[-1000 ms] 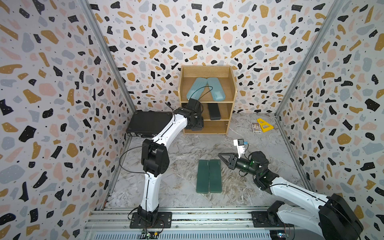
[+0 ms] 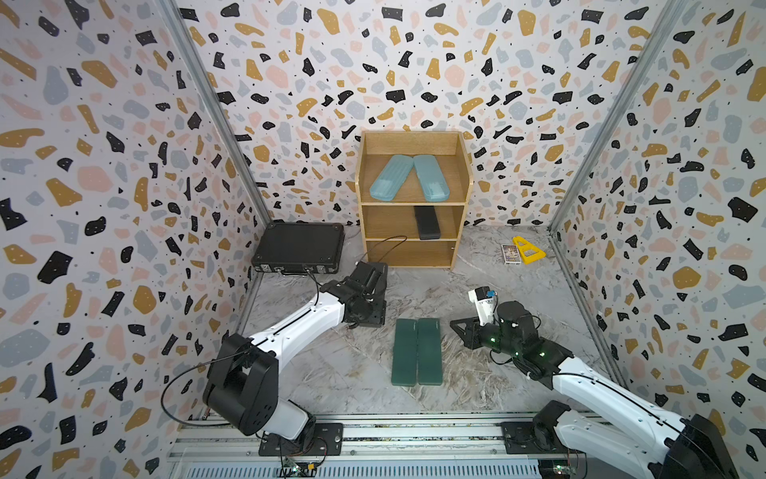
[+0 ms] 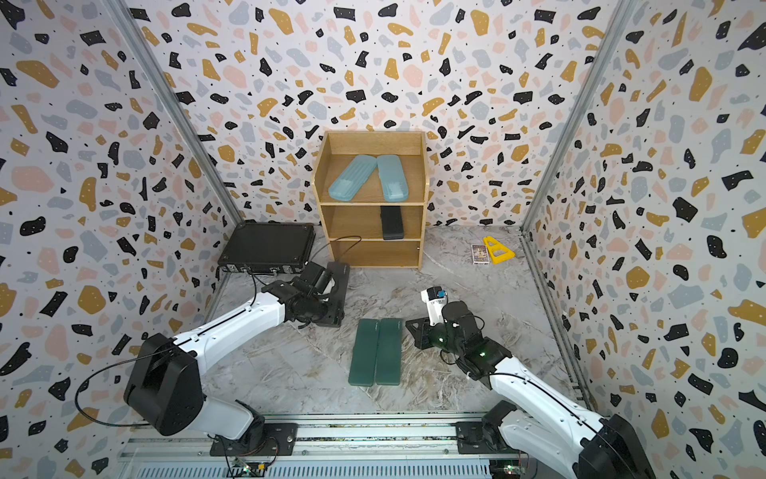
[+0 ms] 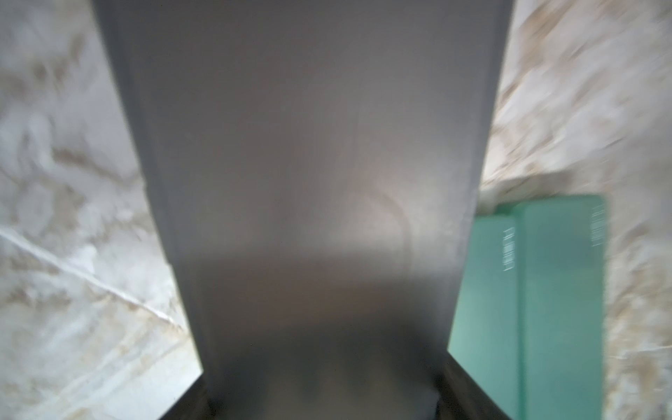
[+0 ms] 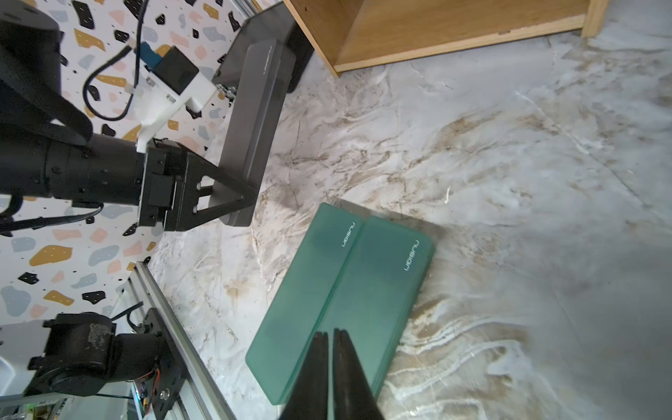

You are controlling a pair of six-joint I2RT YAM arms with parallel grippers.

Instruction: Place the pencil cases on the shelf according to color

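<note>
My left gripper is shut on a dark grey pencil case, held left of two green pencil cases (image 2: 404,351) that lie side by side on the table; the grey case fills much of the left wrist view (image 4: 308,175). My right gripper is shut, nothing between its fingers, just right of the green cases. On the wooden shelf unit (image 2: 465,179), two light blue cases (image 3: 351,179) rest on the top level, a dark case (image 2: 427,223) on the middle one; the bottom level looks empty.
A black briefcase (image 2: 295,246) stands at the back left. A yellow object (image 3: 496,249) and a small box (image 3: 479,254) lie at the back right. The marble table (image 2: 335,367) is mostly clear at the front and right.
My left arm has drawn back from the shelf toward the front left, carrying the grey case. My right arm has shifted slightly toward the front and right.
</note>
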